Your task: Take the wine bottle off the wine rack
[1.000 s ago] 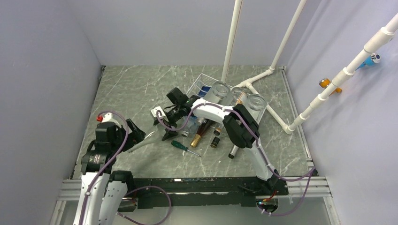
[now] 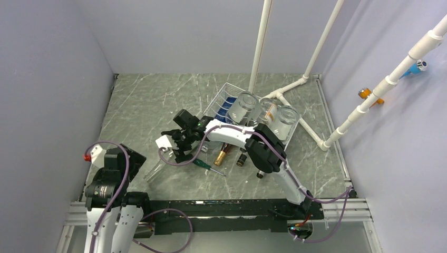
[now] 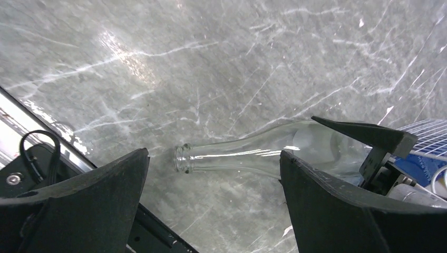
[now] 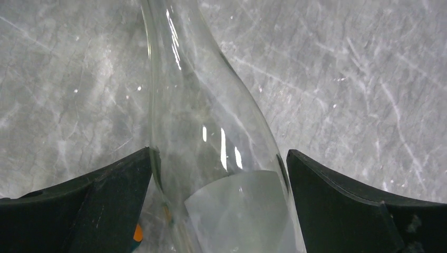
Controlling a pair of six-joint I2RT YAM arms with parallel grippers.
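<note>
A clear glass bottle lies on the marble surface, left of the white wire rack. Its neck points left, toward the left arm. My right gripper stands open around the bottle's body, one finger on either side; whether the pads touch the glass I cannot tell. In the top view the right hand hides the bottle's base end. Open and empty, my left gripper hangs left of the bottle; its fingers lie to either side of the neck in the left wrist view.
A green-handled screwdriver lies just right of the bottle. The rack holds several glass bottles, one with a gold neck. White pipes stand at the right. The surface behind the bottle is clear.
Both arms have shifted left; the right one with the bottle has also come lower and nearer the front. The bottle, tilted near the right gripper before, now lies flat on the surface.
</note>
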